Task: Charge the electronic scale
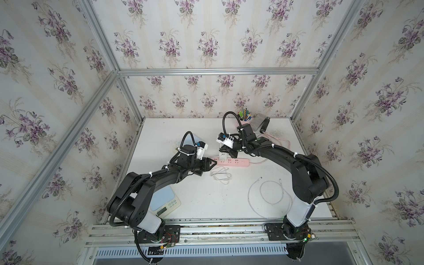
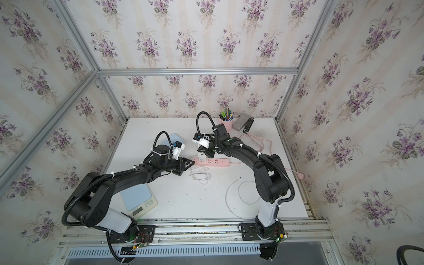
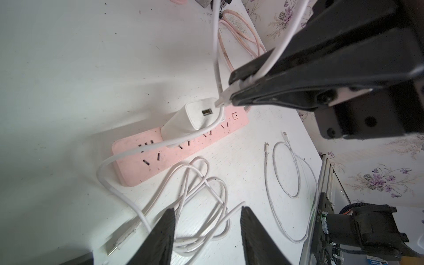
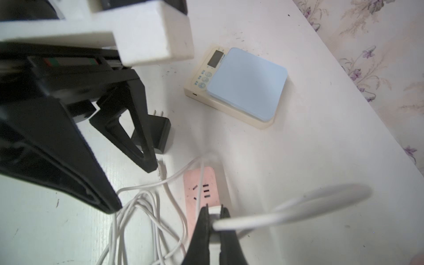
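Observation:
The white charger block (image 3: 192,121) stands on the pink power strip (image 3: 134,167), its USB port upward. My right gripper is shut on a white cable, its connector close beside the port; whether it is inserted I cannot tell. My left gripper stands open above the table, just left of the strip, nothing seen between its fingers; coiled white cable (image 3: 223,185) lies beyond it. The electronic scale (image 4: 245,84), blue-topped, shows in the right wrist view; a second blue-and-cream scale (image 1: 163,198) appears at the near left.
A black adapter (image 4: 159,132) lies by my left gripper. A pen holder (image 2: 225,123) and grey object (image 2: 241,121) stand at the back right. Another loose cable (image 3: 273,207) lies at the front right. The back left is mostly clear.

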